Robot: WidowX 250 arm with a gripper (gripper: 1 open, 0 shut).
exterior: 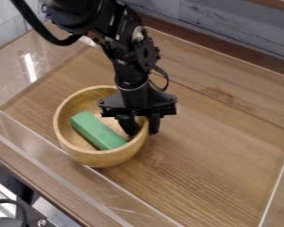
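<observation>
A tan bowl (74, 138) sits on the wooden table at the left of the camera view, with a green bar-shaped object (98, 130) lying inside it. My black gripper (136, 129) reaches down to the bowl's right side, its fingers at the rim. The fingertips are largely hidden by the gripper body and the rim, so whether they hold the rim is unclear.
The bare tabletop (216, 151) is clear to the right and behind. A pale wall stands along the back. Cables and a gap show past the table's edge at the lower left.
</observation>
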